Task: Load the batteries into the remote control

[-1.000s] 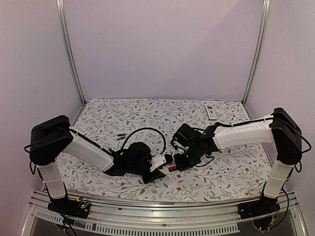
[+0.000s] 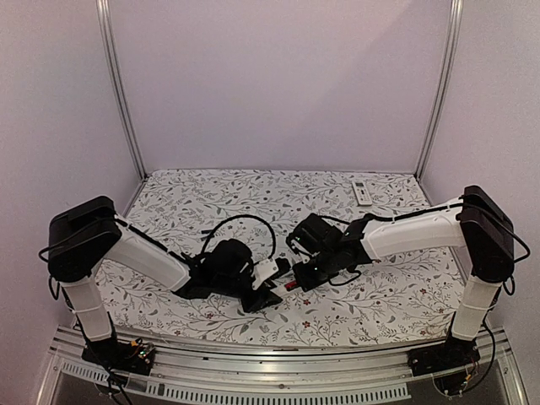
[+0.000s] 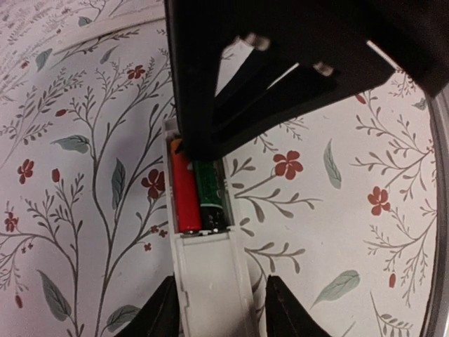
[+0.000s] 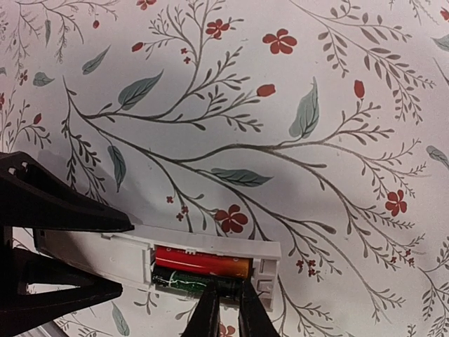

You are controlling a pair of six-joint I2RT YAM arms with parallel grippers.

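The white remote control (image 3: 210,281) lies back up on the patterned cloth with its battery bay uncovered. Inside the bay, a red-orange battery (image 4: 203,262) and a green-black battery (image 4: 189,281) lie side by side. My left gripper is open, one finger on each side of the remote's closed end. At the bay, my right gripper is shut, its tips over the end of the green-black battery. No battery shows between them. In the left wrist view, the right gripper's dark fingers (image 3: 195,119) hide the far end of the bay.
A second white remote-like object (image 2: 362,193) lies at the back right, apart from both arms. Small dark pieces (image 2: 207,231) rest behind the left arm, partly near its cable. The back middle of the cloth is clear.
Both grippers have shifted slightly to the left along with the remote. The dark pieces behind the left arm are now partly covered by its cable. The batteries look much the same.
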